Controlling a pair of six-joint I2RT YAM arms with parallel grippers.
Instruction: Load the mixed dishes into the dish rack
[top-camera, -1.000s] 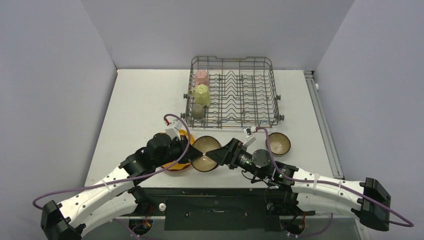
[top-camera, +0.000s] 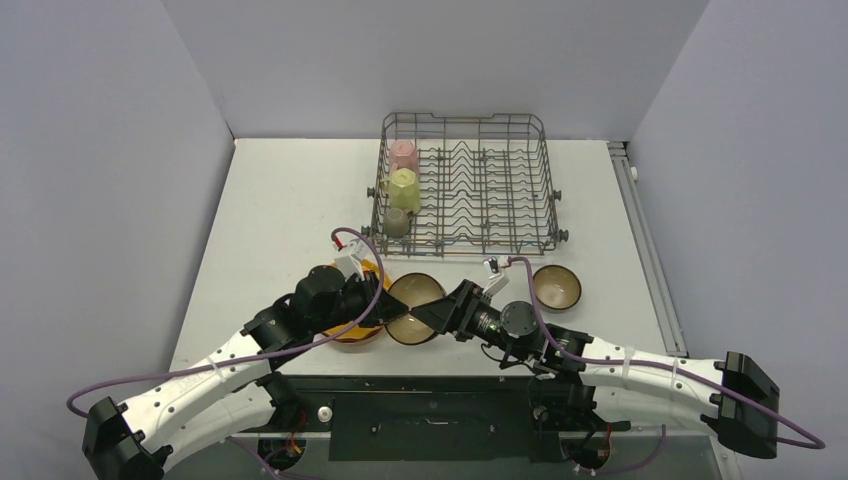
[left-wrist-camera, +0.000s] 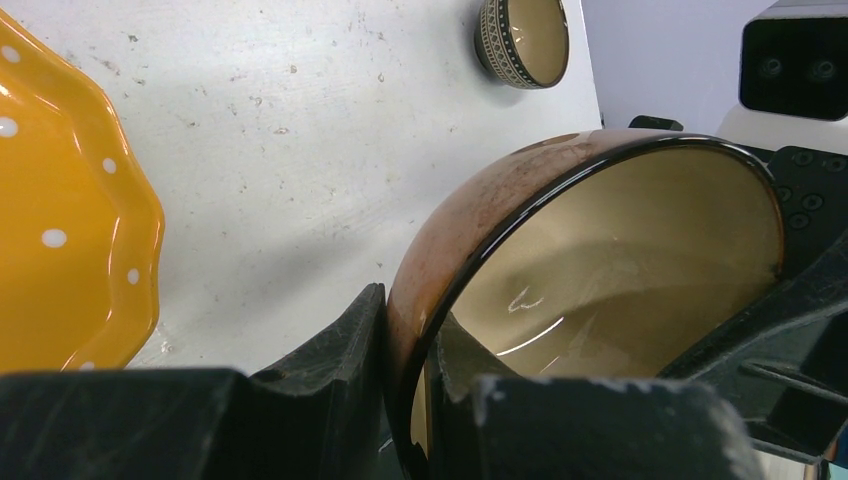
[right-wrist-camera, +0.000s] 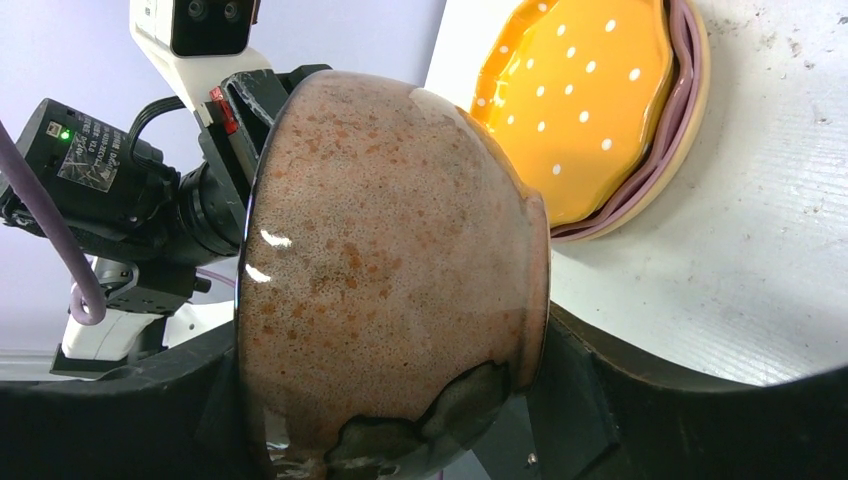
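Note:
Held upright on edge in front of both arms is a brown bowl (top-camera: 414, 286) with a tan inside and dark rim. My left gripper is shut on its wall, one finger inside and one outside. From the other side, my right gripper stands part open, its fingers to either side of the bowl's speckled outer face (right-wrist-camera: 390, 220). Whether they touch it cannot be told. An orange dotted plate (right-wrist-camera: 575, 100) lies stacked on pinkish dishes at the left. A second bowl (top-camera: 557, 287) sits at the right. The dish rack (top-camera: 500, 190) is behind.
Along the rack's left side stand a pink cup (top-camera: 403, 155), a yellow-green cup (top-camera: 403, 188) and a grey cup (top-camera: 396, 222). The rack's middle and right are empty. White table shows clear at far left and far right.
Both arms and the bowl have shifted only slightly. The right gripper has edged a little to the left, toward the bowl. Everything else is unmoved.

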